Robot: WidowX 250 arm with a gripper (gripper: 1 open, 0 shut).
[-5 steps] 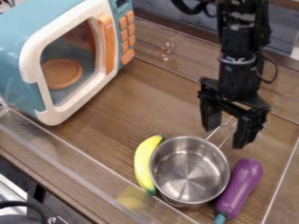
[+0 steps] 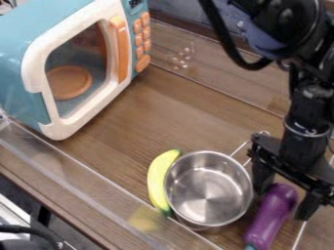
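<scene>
My black gripper (image 2: 280, 181) is open at the right, low over the purple eggplant (image 2: 271, 217), its fingers around or just above the eggplant's upper end; whether they touch it I cannot tell. A steel pot (image 2: 206, 187) sits left of the eggplant, with a yellow banana (image 2: 160, 178) along its left side.
A blue toy microwave (image 2: 39, 39) with a closed door stands at the upper left. The wooden counter (image 2: 156, 117) is clear in the middle. A clear plastic edge runs along the lower left.
My gripper has moved right and down, from above the pot's rear to the eggplant's upper end. The pot, banana and microwave look unchanged.
</scene>
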